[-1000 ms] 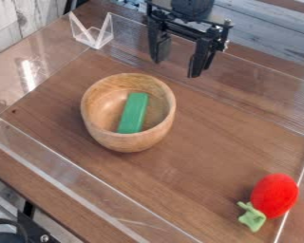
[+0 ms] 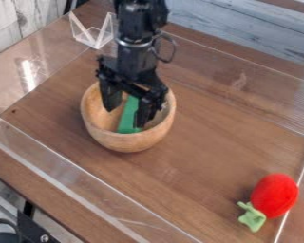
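Note:
My black gripper (image 2: 132,97) is down inside the wooden bowl (image 2: 126,140), its fingers open on either side of the green block (image 2: 128,118) that lies in the bowl. The gripper covers the upper part of the block, and whether the fingers touch it I cannot tell. A red plush vegetable (image 2: 275,194) with a green top lies at the lower right of the table, well away from the gripper.
The wooden table (image 2: 205,161) is otherwise clear to the right of the bowl and in the foreground. A clear angular holder (image 2: 94,30) stands at the back left, behind the arm. Transparent edges border the table.
My gripper has come down and toward the left from above the back of the table into the bowl, over the green block. The bowl and red plush have stayed put.

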